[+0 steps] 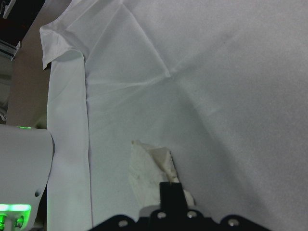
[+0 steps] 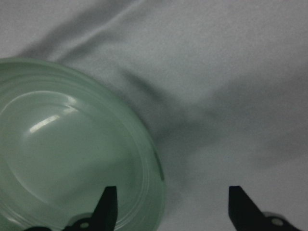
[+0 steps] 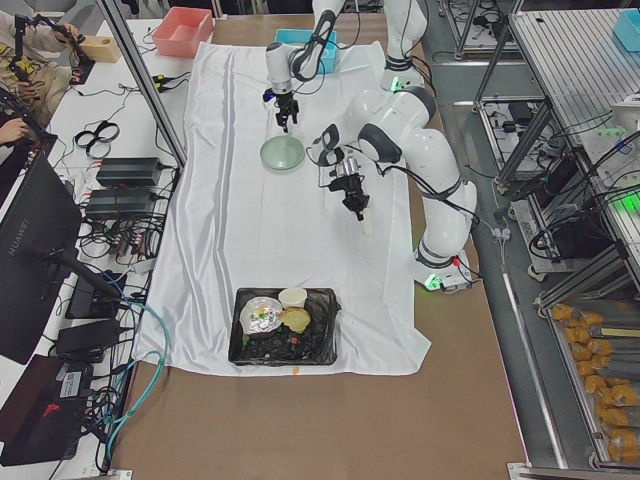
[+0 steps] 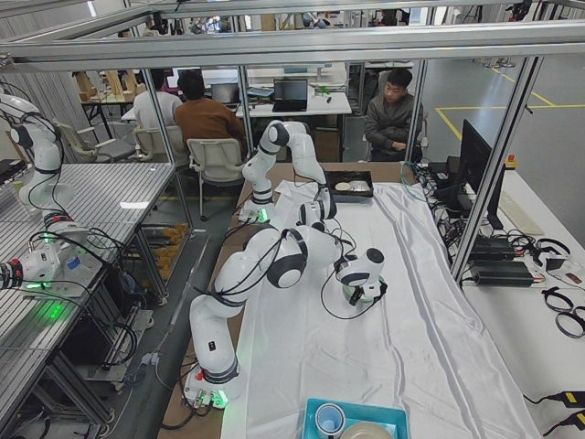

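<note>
My left gripper (image 3: 354, 205) is low over the white cloth, its fingers together at the bottom of the left wrist view. A crumpled off-white piece of paper or tissue (image 1: 147, 173) is at the fingertips; whether it is gripped is unclear. My right gripper stands open, with nothing between its fingers, above the right edge of a pale green plate (image 2: 72, 149), which lies on the cloth (image 3: 240, 230) and is partly out of the right wrist view.
A black tray (image 3: 280, 346) with dishes and food sits at the cloth's front. A blue bin (image 4: 388, 413) with a cup (image 4: 329, 419) and plate is at the other end. Monitor, cables and a metal post line one side. Much of the middle cloth is clear.
</note>
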